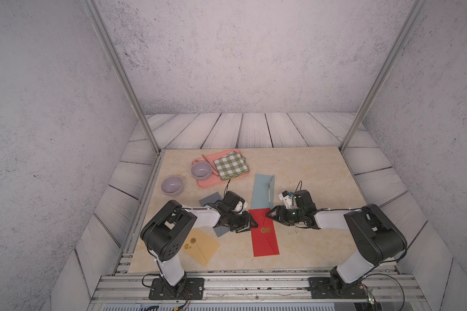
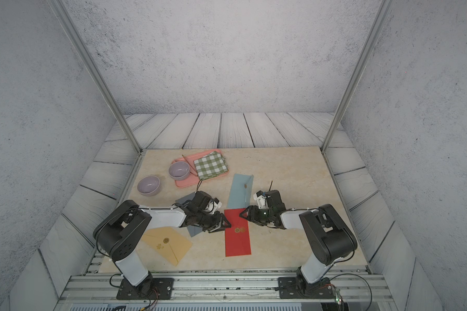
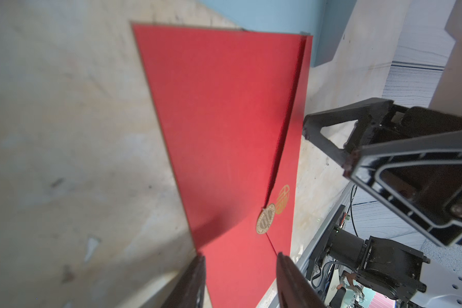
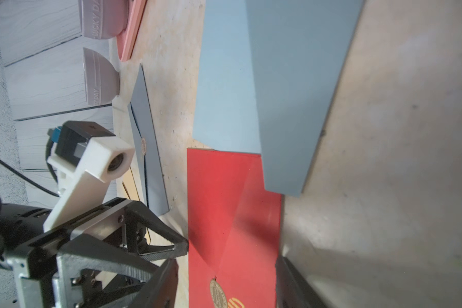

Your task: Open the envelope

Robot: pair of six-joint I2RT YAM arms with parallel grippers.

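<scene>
A red envelope [image 1: 265, 243] with a gold seal lies flat in the middle of the table, its flap along the right side. My left gripper is part open at the envelope's left edge; in the left wrist view, its fingers [image 3: 192, 282] straddle the lower part of the red paper. From the other side comes my right gripper, part open too, its fingertips over the upper right part of the envelope [image 4: 225, 200] in the right wrist view. I cannot tell whether either one touches the paper. No paper shows gripped.
A light blue envelope [image 1: 260, 189] with its flap raised touches the red one's far end. Dark grey [image 1: 211, 199] and yellow [image 1: 205, 246] envelopes lie to the left. Purple bowls [image 1: 172, 185] and a pink tray [image 1: 207, 182] with a checked cloth [image 1: 231, 165] stand far left. The right side is free.
</scene>
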